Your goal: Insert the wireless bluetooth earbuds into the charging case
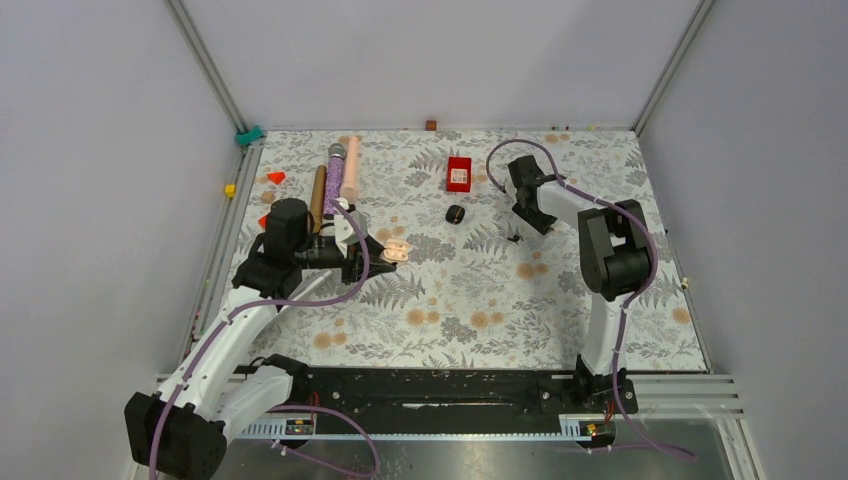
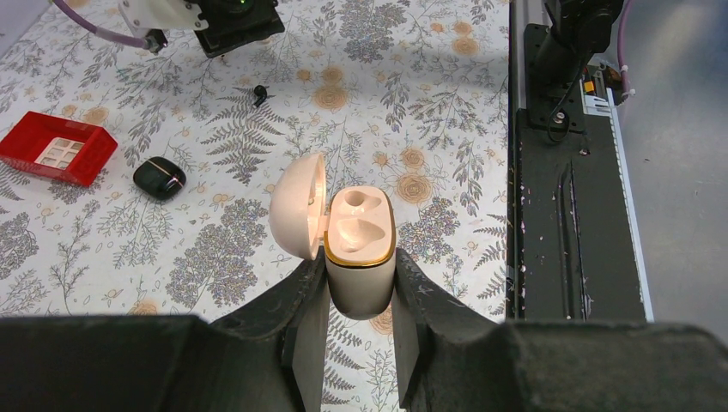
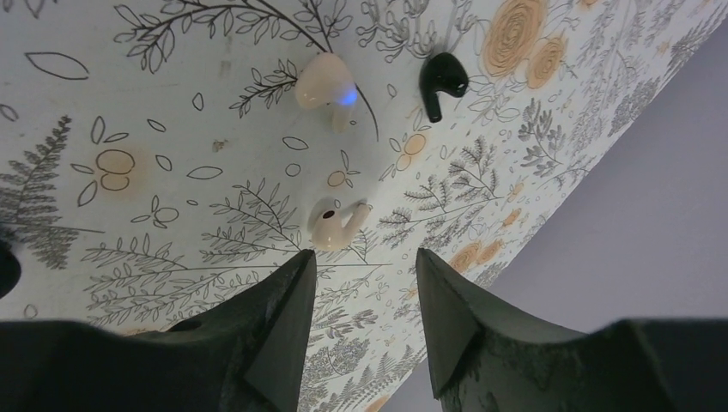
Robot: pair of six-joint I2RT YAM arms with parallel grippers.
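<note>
My left gripper is shut on the pale pink charging case (image 2: 360, 232), held upright with lid open; both cavities look empty. In the right wrist view two pink earbuds lie on the cloth, one (image 3: 322, 81) with a blue light above, one (image 3: 335, 227) between and just beyond the fingertips of my open right gripper. A black earbud (image 3: 441, 81) lies beside them, another shows small in the top view (image 1: 515, 238).
A black case (image 1: 455, 214) and a red box (image 1: 459, 186) sit mid-table. Rolls and a microphone (image 1: 335, 165) lie at back left. The front middle is clear.
</note>
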